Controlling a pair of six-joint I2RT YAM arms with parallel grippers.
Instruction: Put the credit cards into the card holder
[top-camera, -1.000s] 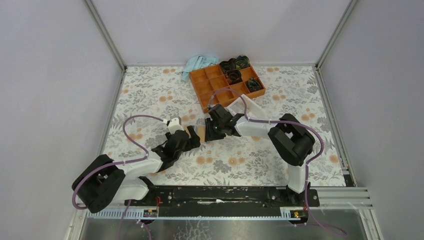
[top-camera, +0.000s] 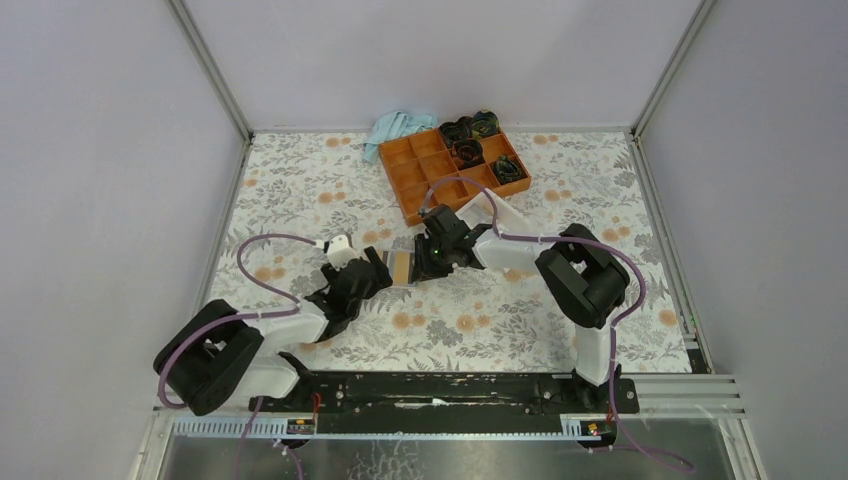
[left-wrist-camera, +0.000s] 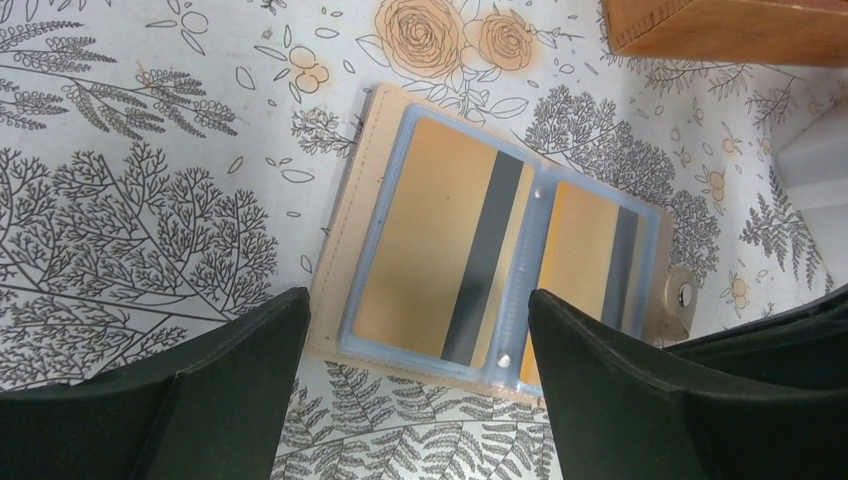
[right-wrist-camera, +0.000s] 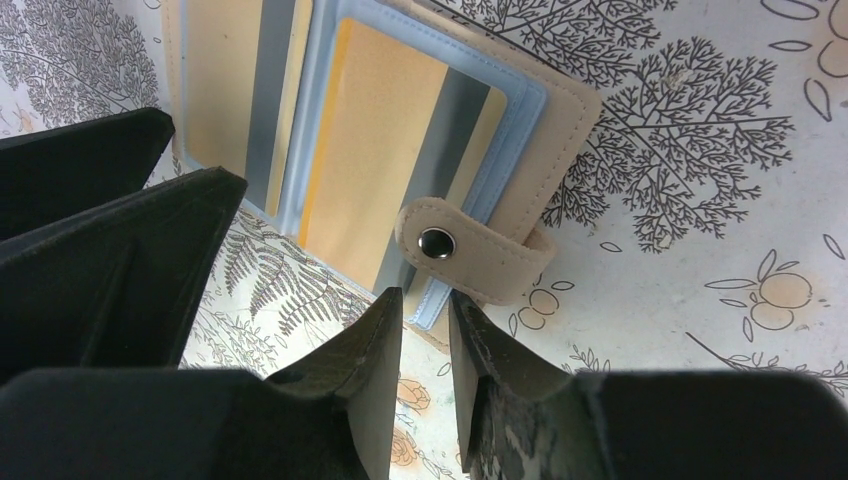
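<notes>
The card holder (left-wrist-camera: 345, 225) lies opened flat on the table, tan-edged with clear bluish sleeves. In the left wrist view a gold card with a dark stripe (left-wrist-camera: 425, 240) fills the larger panel, and a second gold card (left-wrist-camera: 580, 240) shows in the other. My left gripper is open over the holder's near-left part, nothing held between its fingers. At the snap strap (right-wrist-camera: 480, 250) end, my right gripper has its fingertips a narrow gap apart at the holder's corner. Bits of sleeve and tan edge show through that gap; contact is unclear.
Behind the holder stands an orange compartment box (top-camera: 405, 175) with dark coiled items in it. A light blue cloth (top-camera: 397, 127) lies beside the box, and a white object (top-camera: 510, 215) is partly behind the right arm. Both grippers are close together; the table's right side is clear.
Over the last second my left gripper has shifted a little left, uncovering more of the holder. The left elbow has swung in and back. My right gripper has barely moved.
</notes>
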